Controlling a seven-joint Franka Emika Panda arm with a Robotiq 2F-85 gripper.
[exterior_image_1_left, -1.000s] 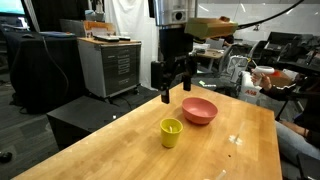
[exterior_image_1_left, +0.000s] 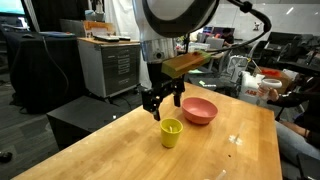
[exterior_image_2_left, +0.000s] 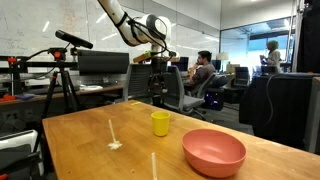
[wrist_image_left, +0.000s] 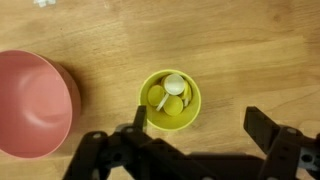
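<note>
A yellow cup (exterior_image_1_left: 171, 132) stands upright on the wooden table. From above, the wrist view shows small yellow and whitish pieces (wrist_image_left: 174, 85) inside the cup (wrist_image_left: 150, 114). My gripper (exterior_image_1_left: 167, 108) hangs over the cup with its fingers spread wide and nothing between them. In the wrist view its dark fingers (wrist_image_left: 262, 130) stand at either side of the lower part of the picture, with the cup seen just beyond the gap. A pink bowl (exterior_image_1_left: 199, 110) rests beside the cup, apart from it.
Small white items lie on the table, among them a thin white stick (exterior_image_2_left: 154, 166) and another pale piece (exterior_image_2_left: 113, 137). The table (exterior_image_1_left: 100, 158) is bare left of the cup in exterior view 1. A dark box (exterior_image_1_left: 85, 118) stands beyond the table edge.
My gripper has come down and slightly left in exterior view 1, closer to the cup. The cup and the bowl have not moved.
</note>
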